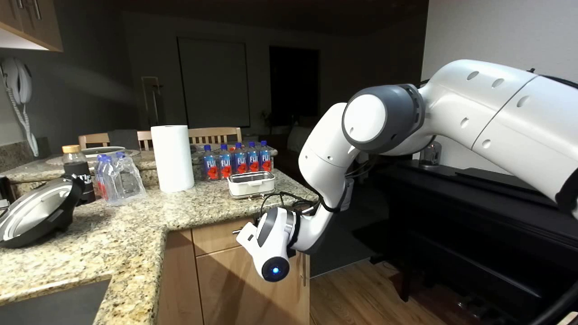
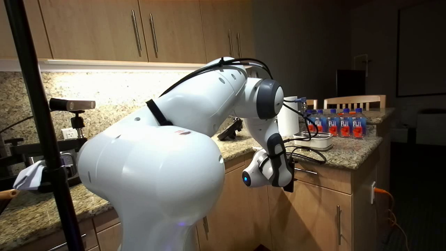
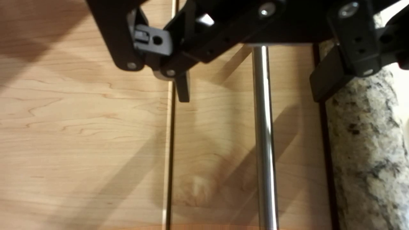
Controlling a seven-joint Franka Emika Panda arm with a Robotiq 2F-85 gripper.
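Note:
In the wrist view my gripper is open, its two fingers spread wide with nothing held between them. A steel bar handle (image 3: 263, 138) on the drawer front (image 3: 222, 161) runs lengthwise through the gap between the fingers, beyond their tips; whether anything touches it cannot be told. The left finger (image 3: 183, 88) is over the seam below the drawer, and the right one is by the counter edge. In exterior view 2 the handle (image 2: 306, 171) shows beside the arm's end. The drawer appears shut. From exterior view 1 my wrist hides the fingers and most of the handle.
The granite counter (image 1: 208, 208) overhangs just above the drawer. On it stand a white container (image 1: 250, 184), a paper towel roll (image 1: 173, 159) and several water bottles (image 1: 238, 162). A cabinet door (image 2: 311, 213) lies below. Loose cables hang by the wrist.

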